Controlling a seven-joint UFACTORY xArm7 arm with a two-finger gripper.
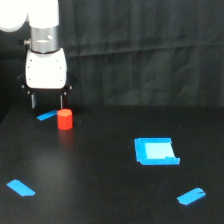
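Observation:
A small red block (65, 119) stands upright on the dark table, toward the back left. My gripper (48, 101) hangs just above and to the left of it, pointing down, with its fingers apart. No object shows between them. The right fingertip is close to the top of the red block in the picture; whether they touch I cannot tell.
Blue tape outlines a white square (158, 151) on the right of the table. Loose blue tape strips lie at the front left (20, 188), at the front right (191, 197) and behind the block (47, 115). The middle of the table is clear.

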